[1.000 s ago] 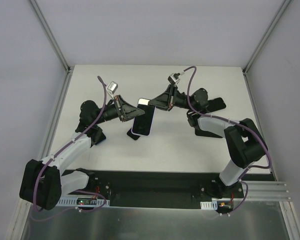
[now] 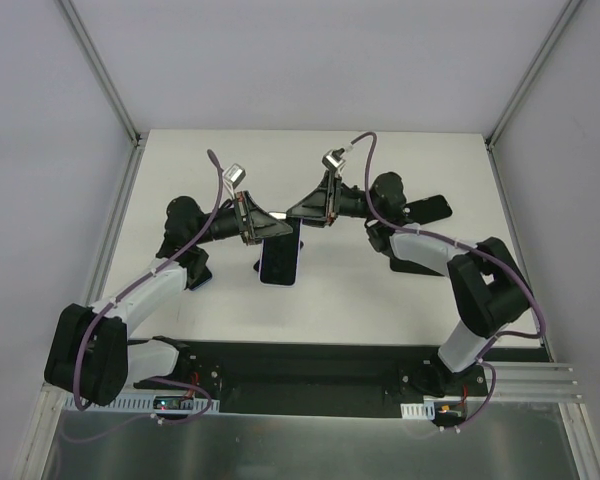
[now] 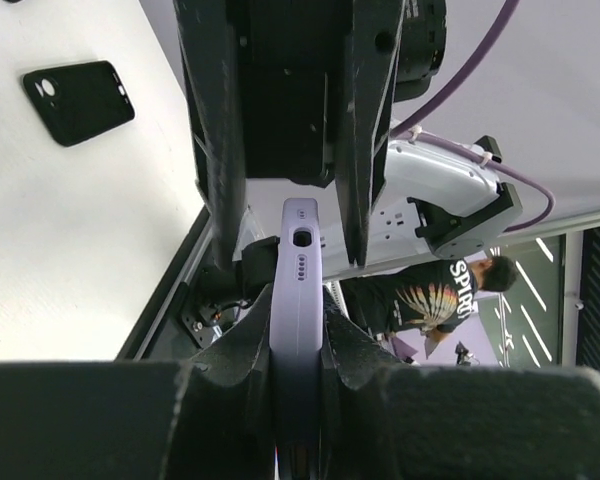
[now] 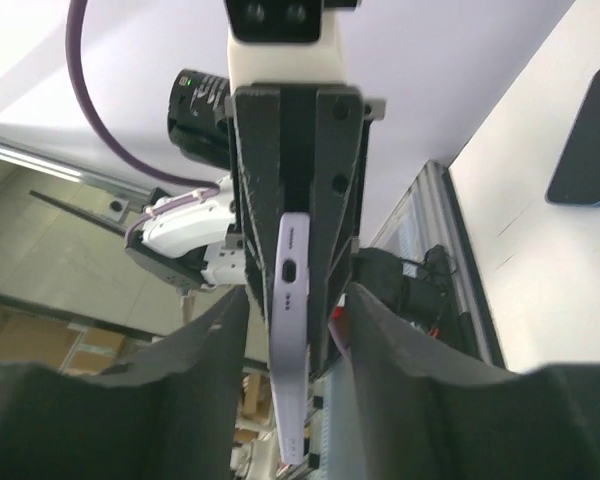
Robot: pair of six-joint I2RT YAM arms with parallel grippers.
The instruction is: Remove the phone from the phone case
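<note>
Above the table, a dark-screened phone in a pale purple case (image 2: 279, 260) hangs between the two arms. My left gripper (image 2: 279, 228) is shut on its upper part from the left. In the left wrist view, the case edge (image 3: 298, 330) runs away from between the left fingers. From the right, my right gripper (image 2: 296, 214) reaches the top corner. Its fingers (image 3: 215, 200) stand apart on either side of the phone, with a gap showing. The narrow purple edge (image 4: 292, 320) lies between them in the right wrist view. Any gap between phone and case is not visible.
On the table lie a black phone case (image 3: 78, 100) and a dark phone (image 4: 588, 140). Two black items, one behind (image 2: 429, 209) and one nearer (image 2: 416, 267), rest on the right. The front middle of the table (image 2: 330, 310) is bare.
Over the last second the cased phone has moved slightly left and turned more upright. My right gripper has shifted left toward the left gripper.
</note>
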